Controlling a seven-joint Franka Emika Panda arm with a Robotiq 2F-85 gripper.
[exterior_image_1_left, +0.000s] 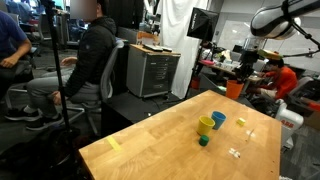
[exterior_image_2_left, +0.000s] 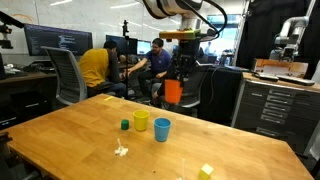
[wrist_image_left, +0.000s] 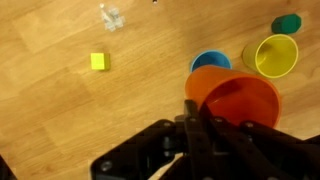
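Note:
An orange cup is held up in the air, its rim between the fingers of my gripper, which is shut on it. In exterior view 2 the orange cup hangs above and slightly behind the blue cup. From the wrist the blue cup is partly hidden behind the orange one. A yellow cup stands beside the blue cup on the wooden table. A small green object lies close to the yellow cup.
A yellow block and a small whitish piece lie apart from the cups. Much of the table, on the left in exterior view 2, is bare. People sit beyond the table.

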